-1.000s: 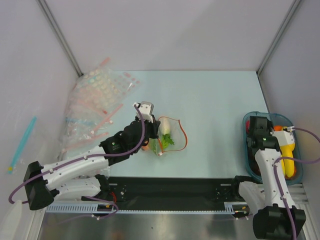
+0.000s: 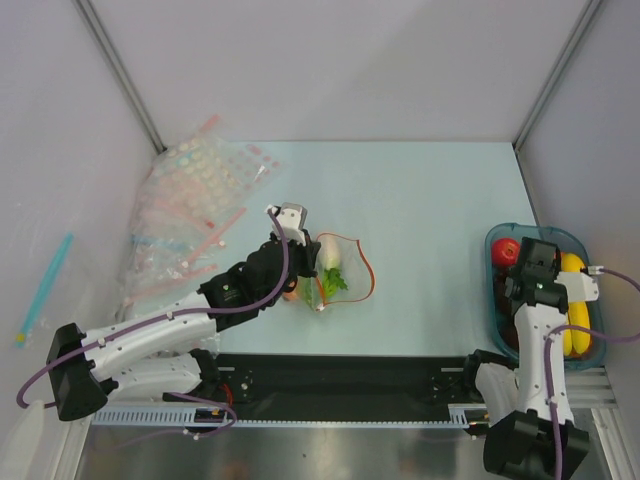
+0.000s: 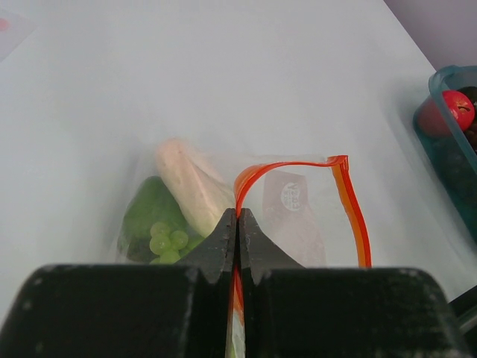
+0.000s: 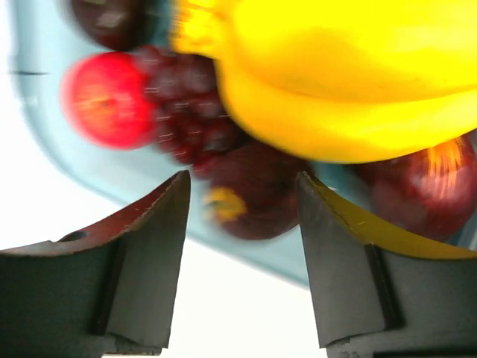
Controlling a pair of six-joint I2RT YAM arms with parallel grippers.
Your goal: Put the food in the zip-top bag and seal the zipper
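The clear zip top bag [image 2: 350, 262] stands with its orange-edged mouth spread, holding a pale elongated food [image 3: 192, 186], green grapes [image 3: 170, 240] and a green pepper-like item [image 3: 149, 209]. My left gripper is shut on the bag's orange rim, which passes between its fingertips. Inside the blue basket [image 2: 488, 275] at far right, my right gripper is open, its fingers on either side of a dark round fruit [image 4: 257, 190] with a yellow spot. Contact with that fruit cannot be made out.
Around the dark fruit lie yellow bananas [image 4: 350, 67], dark red grapes [image 4: 186, 104], a red tomato-like item [image 4: 108, 101] and a reddish round fruit [image 4: 428, 186]. More clear bags [image 2: 190, 190] lie flat at the left. The table's middle is free.
My right gripper has shifted rightward within the basket, uncovering the red item and covering an orange one. The left arm and the bag have stayed still.
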